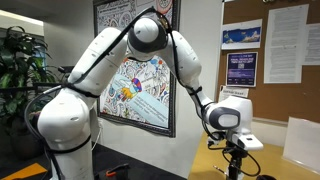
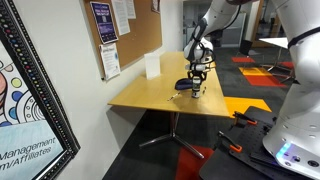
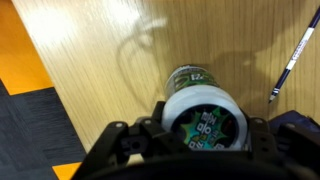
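A cylindrical can (image 3: 203, 82) with a white-rimmed round end (image 3: 205, 118) sits between the fingers in the wrist view. Its end is dark with green and reddish print. My gripper is shut on this can, and only the dark tops of its fingers show at the bottom edge. In exterior view 1 the gripper (image 1: 234, 160) points down over the tabletop at the right. From the far end of the table, exterior view 2 shows the gripper (image 2: 196, 84) small, with the can hard to make out. Whether the can touches the table cannot be told.
A thin pen (image 3: 295, 55) lies right of the can, near a dark blue item (image 3: 302, 122). Small items (image 2: 175, 97) lie on the wooden table (image 2: 150, 97). Its near half holds these items. A bulletin board (image 1: 290, 75) stands behind the arm.
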